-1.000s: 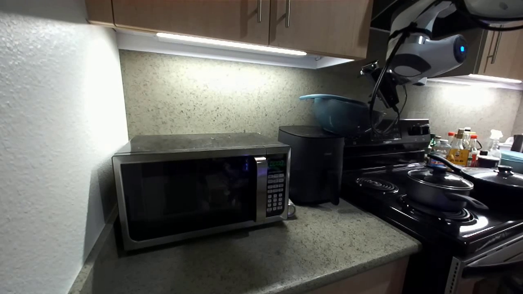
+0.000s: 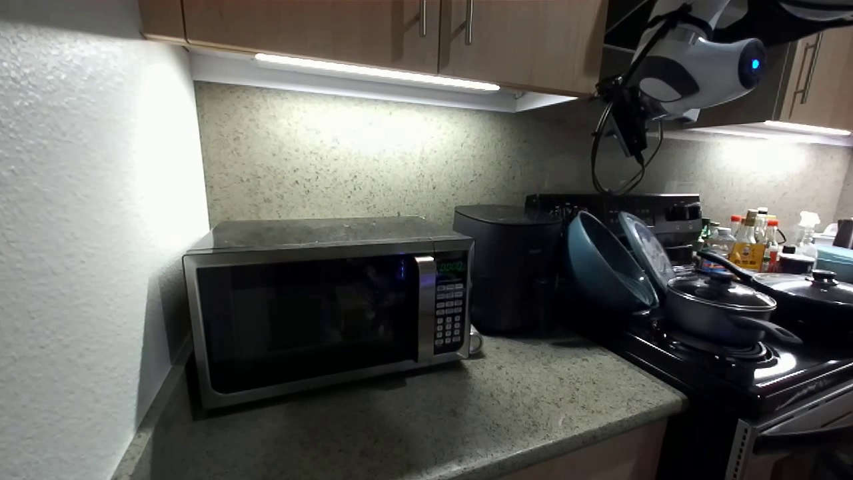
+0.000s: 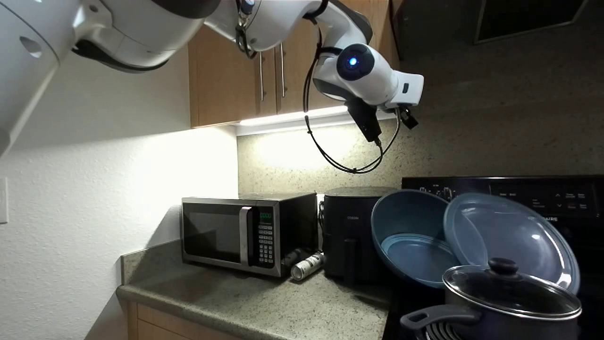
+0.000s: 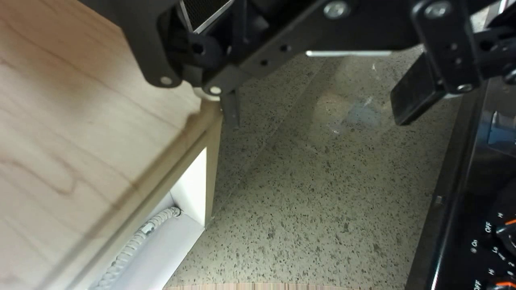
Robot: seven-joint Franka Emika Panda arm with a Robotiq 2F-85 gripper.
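Observation:
My gripper is open and nothing shows between its spread fingers; its fingertips hang in front of the speckled backsplash, beside the cabinet edge. In exterior view 2 the arm hangs high above the blue pot, well apart from it. The pot lies tipped on its side at the stove's left, by the black air fryer, its mouth facing the stove's right side. Off the pot, the blue lid stands on edge beside it, leaning. Both lie behind the dark lidded saucepan.
A microwave stands left on the counter, with a can between it and the air fryer. Wooden cabinets hang close to the gripper. Several bottles stand right of the stove. The front counter is clear.
The blue pot with its lid has dropped from beside the air fryer's top onto the stove, and the lid has come apart. The wrist has shifted only slightly.

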